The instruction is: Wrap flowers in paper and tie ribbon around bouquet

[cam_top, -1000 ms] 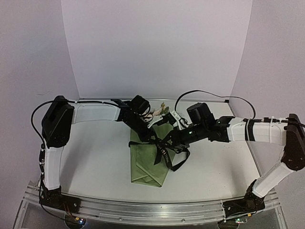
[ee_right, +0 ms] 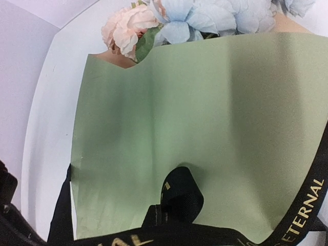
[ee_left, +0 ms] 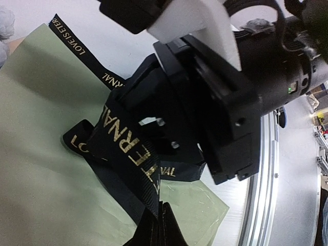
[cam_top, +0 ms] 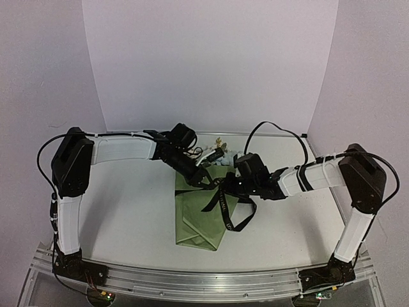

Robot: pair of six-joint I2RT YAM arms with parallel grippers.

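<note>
The bouquet lies wrapped in green paper [cam_top: 198, 220], its pale blue and peach flowers [ee_right: 205, 18] showing at the far end. A black ribbon with gold lettering [ee_left: 123, 138] runs across the wrap and hangs in loops. In the left wrist view my left gripper has its fingertips together on the ribbon, which rises from them toward the other arm. Over the middle of the wrap, my right gripper [cam_top: 228, 185] is close beside the left one, with ribbon draped about it. Ribbon and the gripper's body hide its fingertips, so whether it is open or shut does not show.
The two grippers nearly touch, leaving little room between them. White table [cam_top: 128, 217] is bare on both sides of the bouquet. A metal rail [cam_top: 204, 281] borders the near edge, and the arm cables loop above the table.
My right arm has swung inward and its gripper has shifted slightly left, close to the left gripper. The hanging ribbon has changed its drape. My left arm has barely moved.
</note>
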